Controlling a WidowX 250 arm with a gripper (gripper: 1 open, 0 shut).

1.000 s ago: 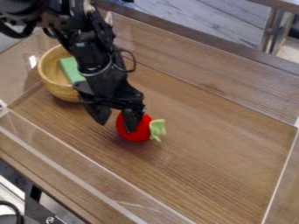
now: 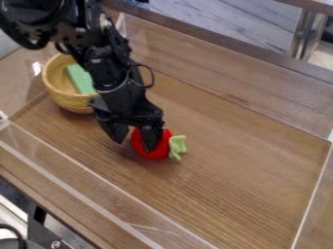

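My black gripper is lowered at the centre-left, its fingers around and over a round red object with a pale green top. It is open; whether both fingers touch the red object cannot be made out. A yellow bowl with a green item inside sits behind the arm at the upper left.
The wooden table is clear to the right and in front. A metal post stands at the top right corner, and dark cables show at the bottom left.
Since a second ago the gripper has come lower over the red object. In the last second little else has changed.
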